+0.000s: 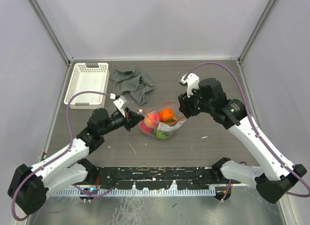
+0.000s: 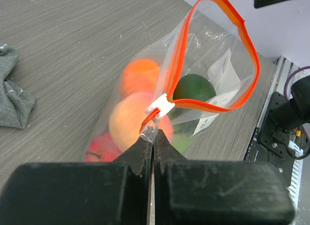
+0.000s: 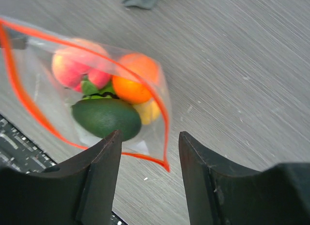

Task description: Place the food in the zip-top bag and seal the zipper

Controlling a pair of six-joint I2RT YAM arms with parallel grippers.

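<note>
The clear zip top bag (image 1: 157, 133) lies mid-table, with food inside and its orange-edged mouth gaping. Inside it are an orange (image 1: 167, 114), a peach-coloured fruit (image 1: 152, 120), a red fruit (image 2: 102, 147) and a dark green avocado (image 3: 106, 117). My left gripper is shut on the bag's plastic corner, just below the white zip slider (image 2: 160, 106). At the mouth's opposite end, my right gripper stands open with its fingers apart. The far zip corner (image 3: 167, 166) shows between those fingers, but they do not grip it.
A white basket (image 1: 87, 105) stands empty at the back left. Beside it lies a crumpled grey cloth (image 1: 138, 84). Free table surface shows behind the bag and on its right.
</note>
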